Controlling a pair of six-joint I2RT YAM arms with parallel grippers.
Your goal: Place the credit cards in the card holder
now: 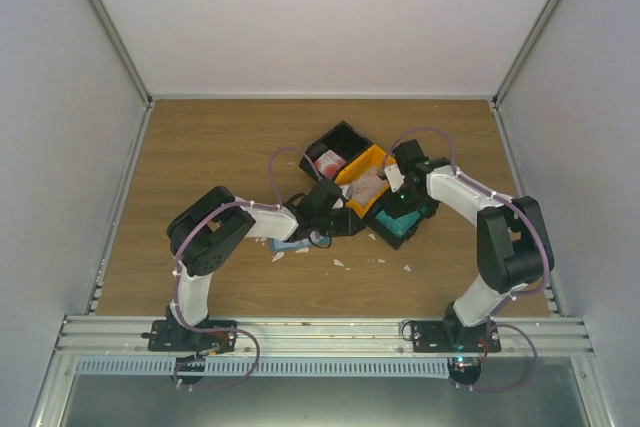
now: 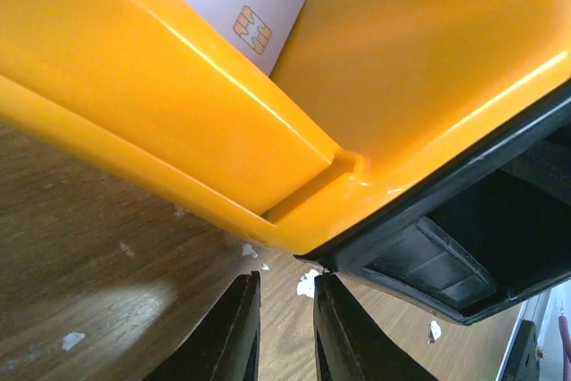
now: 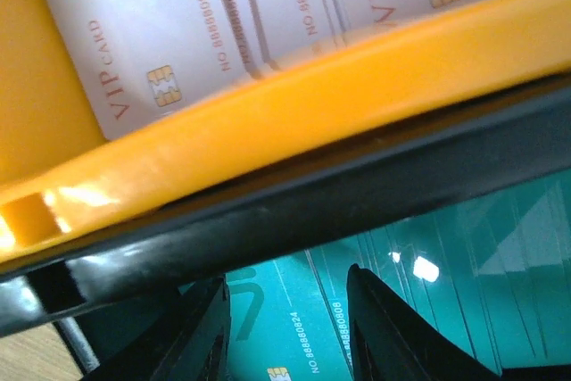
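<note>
White VIP cards [image 3: 178,37] lie in the orange tray [image 1: 352,171]. Teal cards [image 3: 437,265] fill the black tray beside it, seen also as teal cards [image 1: 399,224] from above. My right gripper hovers over the teal cards, fingers apart, with nothing gripped between them. At the orange tray's near corner, my left gripper has its fingers a narrow gap apart close to the black rim [image 2: 401,234]; whether they pinch anything does not show. Reddish-white cards [image 1: 330,162] are in the far black tray [image 1: 346,139].
A light-blue item [image 1: 290,245] lies partly under the left arm. Small white scraps [image 1: 338,263] dot the wood near the trays. Bare table spreads to the left and in front.
</note>
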